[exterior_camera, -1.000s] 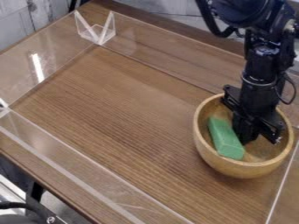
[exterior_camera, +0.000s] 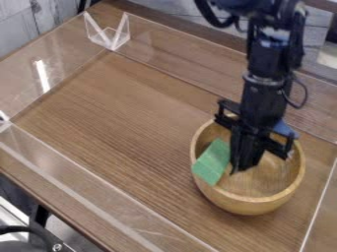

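Note:
The black robot arm reaches down from the top right into a round tan wooden bowl at the lower right. Its gripper is low over the bowl's left part, at a green block that is tilted against the bowl's left side. The fingertips are dark and partly merge with each other, so whether they grip the block is unclear.
A clear plastic container stands at the back left. The wooden table is bare across the middle and left.
The gripper and the bowl have both moved left. The green block has shifted left and up, to the bowl's left side, and is more tilted.

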